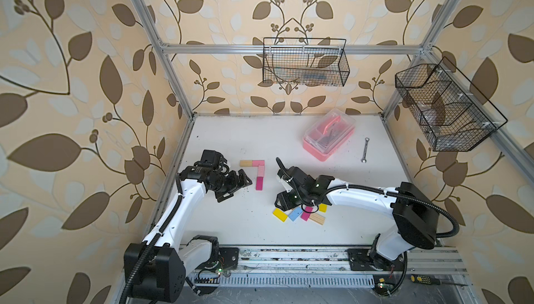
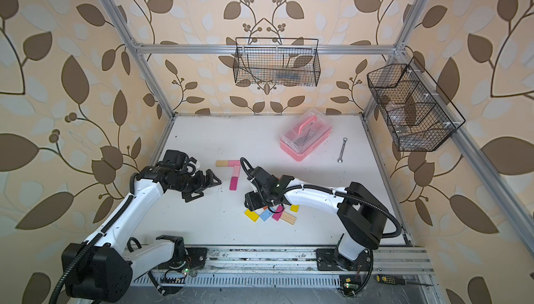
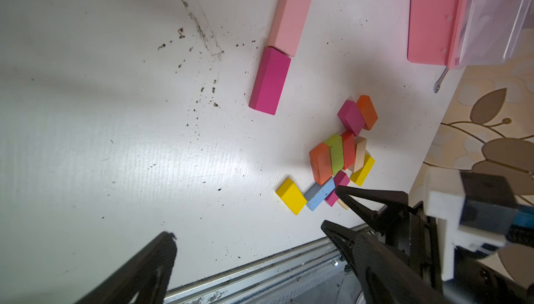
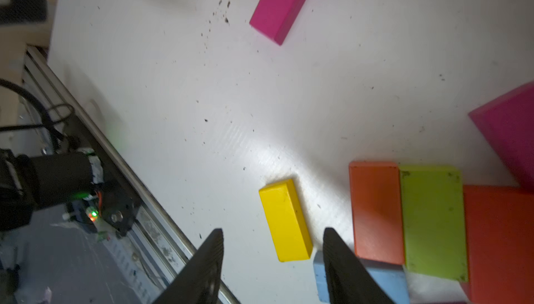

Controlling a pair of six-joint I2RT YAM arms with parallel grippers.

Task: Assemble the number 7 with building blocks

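Observation:
A partial seven lies flat left of centre: a wooden block [image 1: 245,163], a pink block at the corner, a light pink block [image 3: 289,16] and a magenta block [image 3: 269,80]. My left gripper [image 1: 236,184] stands open near its left side, with nothing between its fingers. My right gripper hangs over a loose yellow block [image 4: 283,220], fingers apart and empty. Beside that lie orange [image 4: 375,212], green [image 4: 432,220], red [image 4: 497,237], blue [image 4: 383,281] and other loose blocks.
A pink lidded box [image 1: 328,142] sits at the back right, with a wrench [image 1: 365,151] to its right. Wire baskets hang on the frame above. The table is clear behind the seven and at front left.

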